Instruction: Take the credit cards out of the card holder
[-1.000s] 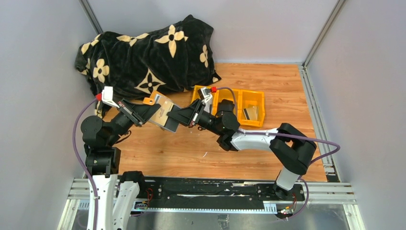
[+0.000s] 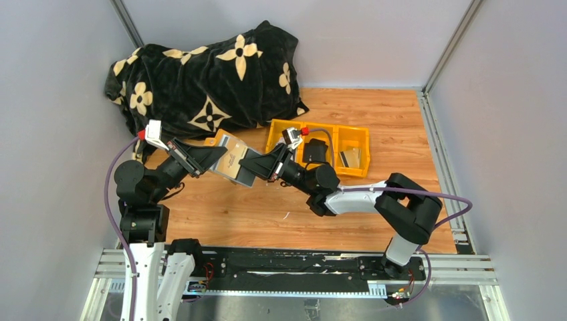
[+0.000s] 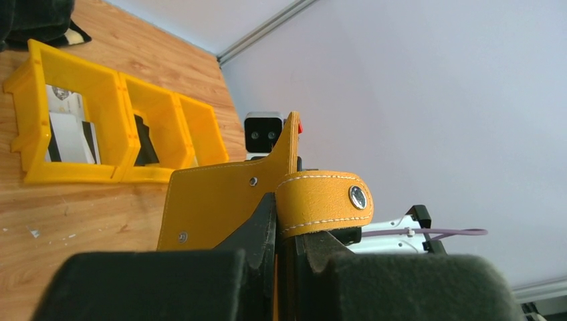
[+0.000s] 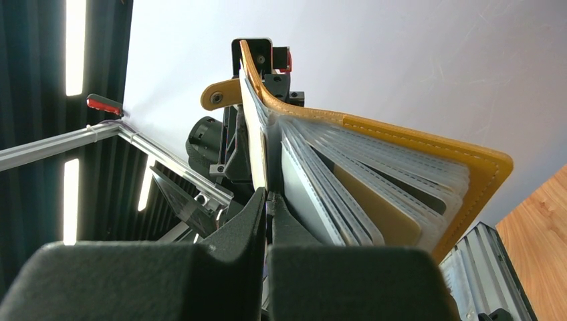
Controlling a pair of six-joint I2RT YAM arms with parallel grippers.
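Observation:
A yellow leather card holder (image 2: 229,158) with clear sleeves is held in the air between both arms. My left gripper is shut on it, near the snap strap. In the right wrist view the holder (image 4: 488,174) lies open at the sleeves, fanned out with cards visible in some. My right gripper is shut at the sleeves' edge; whether anything thin is between its fingertips cannot be made out.
Yellow bins (image 2: 354,134) holding cards and dark items stand behind the right arm. A black patterned cloth (image 2: 187,80) is heaped at the back left. The front of the wooden table is largely clear.
My right gripper has shifted slightly toward the front and right along the holder. My left gripper is almost unmoved.

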